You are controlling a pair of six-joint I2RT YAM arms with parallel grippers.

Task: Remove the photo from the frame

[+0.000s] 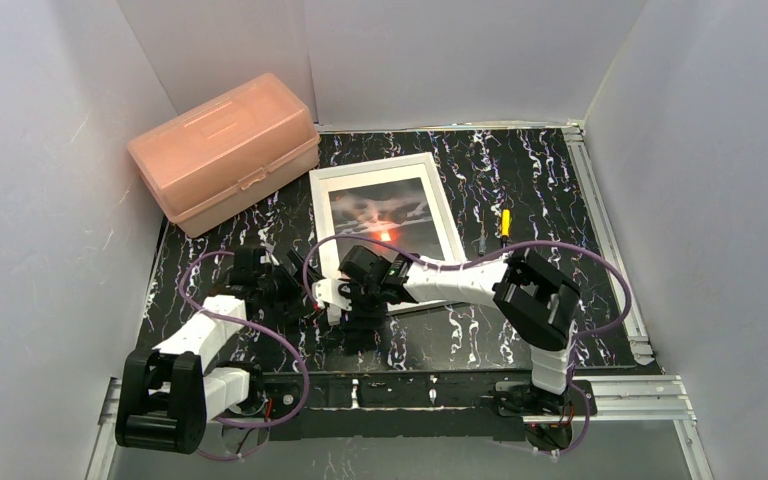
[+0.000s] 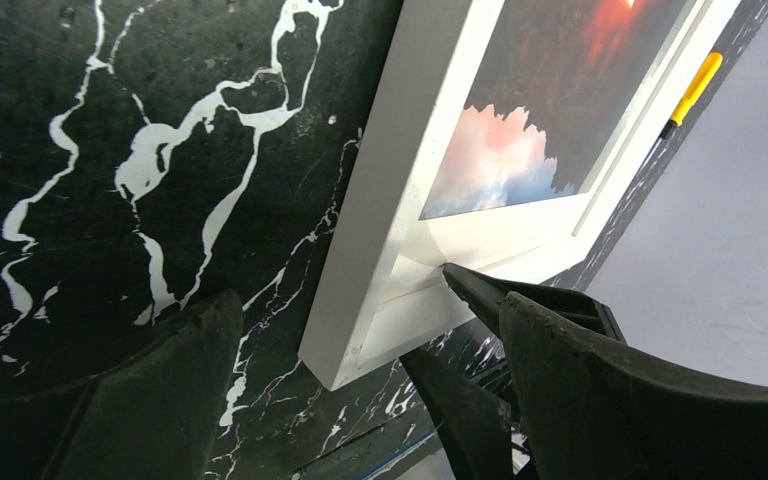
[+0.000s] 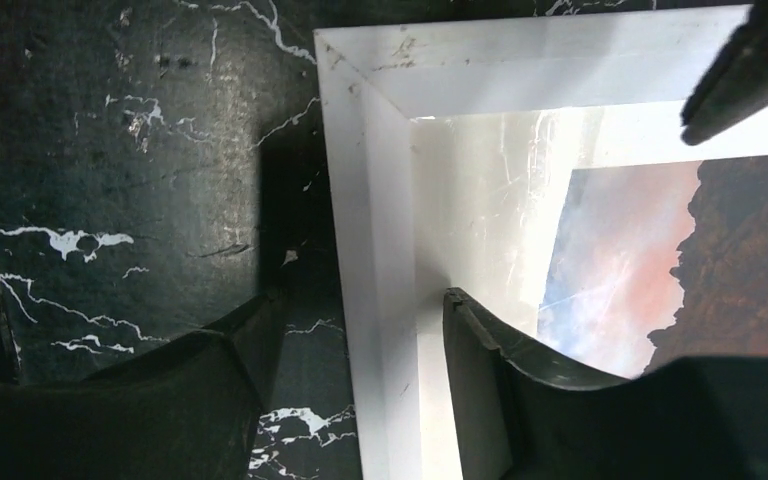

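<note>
The white frame (image 1: 442,210) lies face up on the black marble table, holding the sunset photo (image 1: 380,205) within a cream border. My left gripper is open beside the frame's near-left corner, seen large in the left wrist view. My right gripper is part open over that same corner, one finger outside the frame's side (image 3: 370,240) and the other over the cream border; whether they touch it I cannot tell. In the top view the right wrist hides that corner.
A closed pink box (image 1: 220,150) stands back left. A yellow-handled screwdriver (image 1: 505,222) and a thin tool (image 1: 482,240) lie right of the frame. Purple cables arch over both arms. Walls enclose the table's back and sides.
</note>
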